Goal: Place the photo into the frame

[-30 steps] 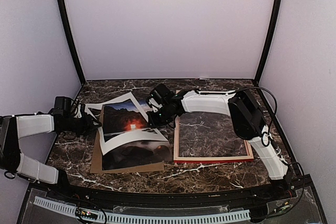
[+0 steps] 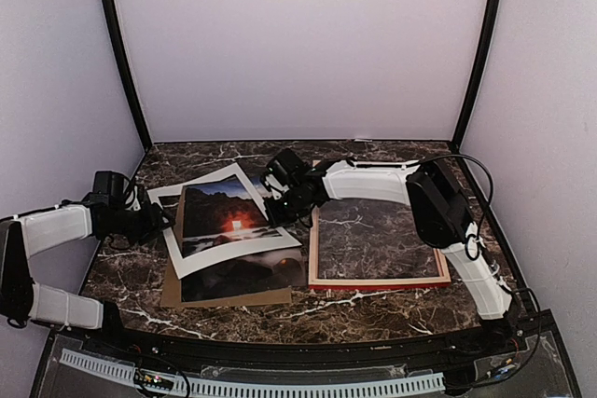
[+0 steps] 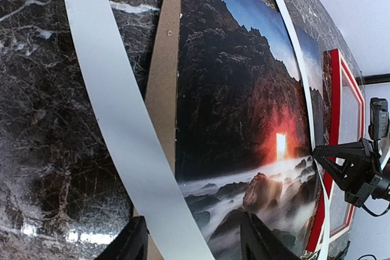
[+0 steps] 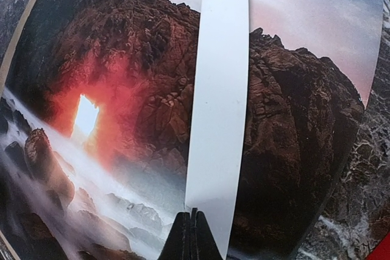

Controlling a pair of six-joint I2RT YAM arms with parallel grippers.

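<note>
The photo (image 2: 224,216), a dark rocky seascape with a red glow, lies left of centre. A white mat (image 3: 116,101) rests askew over it, with the picture showing through its opening and beyond its lower edge. My left gripper is open at the mat's left strip, its fingers apart on either side of it. My right gripper is shut on the inner edge of the mat's right strip, fingertips together. In the top view, the red-edged wooden frame (image 2: 378,283) lies to the right, marble visible inside its border.
A brown backing board (image 2: 173,291) sticks out beneath the photo at its left and lower edges. My right arm (image 2: 373,181) reaches across the upper part of the frame. Bare marble (image 2: 233,323) runs along the front.
The mat's left strip has swung outward to the left and now lies straighter, less bowed. My left gripper has drawn back slightly left. The right arm has stayed put.
</note>
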